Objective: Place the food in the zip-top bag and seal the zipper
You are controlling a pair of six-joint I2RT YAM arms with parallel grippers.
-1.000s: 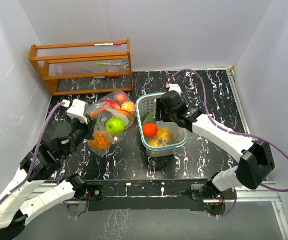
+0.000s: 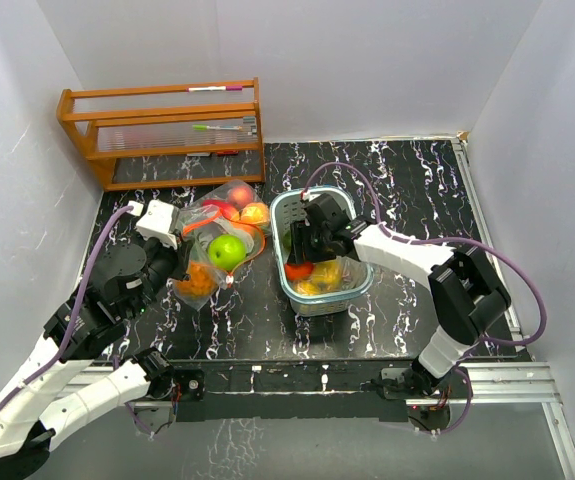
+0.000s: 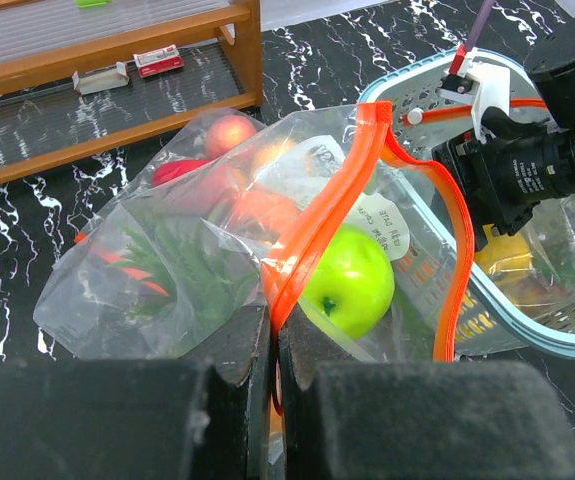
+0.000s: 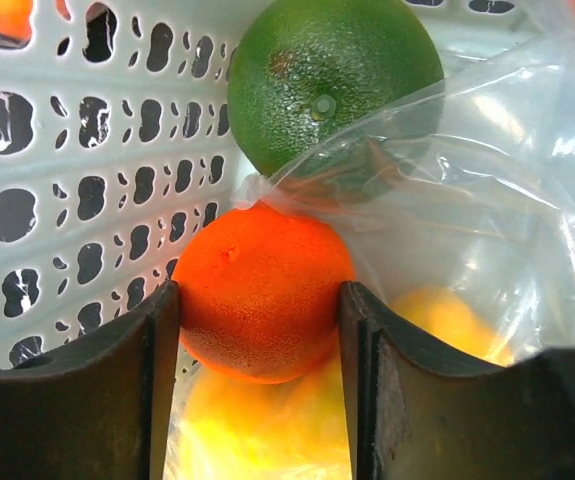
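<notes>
A clear bag (image 3: pixel 167 260) with an orange zipper rim (image 3: pixel 317 215) lies on its side, mouth open towards the basket; in it are a green apple (image 3: pixel 352 282), red and orange fruit and a carrot-like piece. My left gripper is shut on the bag's orange rim. Inside the light-blue basket (image 2: pixel 277 250), my right gripper has one finger on each side of an orange-red round fruit (image 4: pixel 262 265); whether it grips it cannot be told. A dark green round fruit (image 4: pixel 327 85) sits beyond it, with yellow pieces (image 4: pixel 257 420) below.
A loose clear plastic sheet (image 4: pixel 467 190) lies over part of the basket's contents and touches the green fruit. A wooden rack (image 2: pixel 162 140) stands behind the bag. The dark marbled table (image 2: pixel 407 320) is free at the right and front.
My right gripper has moved left and forward over the basket and down to the orange-red fruit, which it now partly covers. The left arm and the bag have hardly moved.
</notes>
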